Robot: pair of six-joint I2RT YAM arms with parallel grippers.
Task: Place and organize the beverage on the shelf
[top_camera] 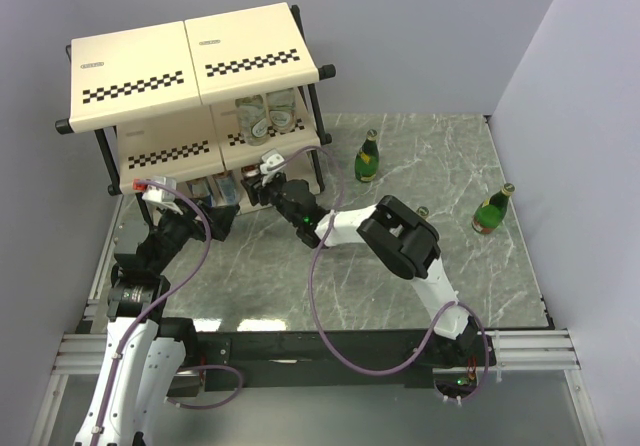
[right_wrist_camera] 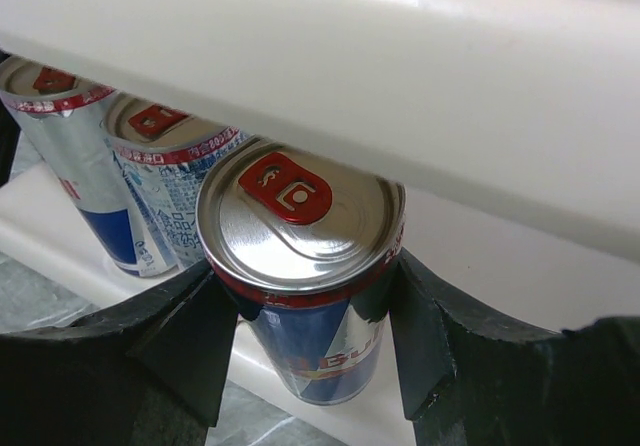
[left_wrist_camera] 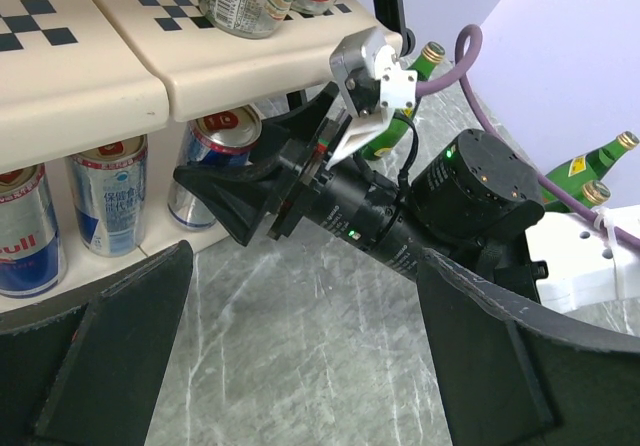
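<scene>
A silver-and-blue can (right_wrist_camera: 320, 336) with a red tab stands upright near the middle of the lower shelf (left_wrist_camera: 150, 241), between the fingers of my right gripper. The fingers lie close along both sides of it; whether they still press on it cannot be told. In the left wrist view this can (left_wrist_camera: 190, 203) is partly covered by the right gripper's black fingers. Two similar cans (left_wrist_camera: 108, 201) stand left of it in a row. My left gripper (top_camera: 228, 216) is open and empty, in front of the shelf's left part.
Two clear bottles (top_camera: 252, 121) stand on the shelf level above. Green bottles (top_camera: 367, 156) (top_camera: 492, 209) stand on the marble table at the right, and another bottle's top (top_camera: 422, 212) shows behind the right arm. The shelf board (right_wrist_camera: 450, 96) hangs low over the can. The table's front middle is clear.
</scene>
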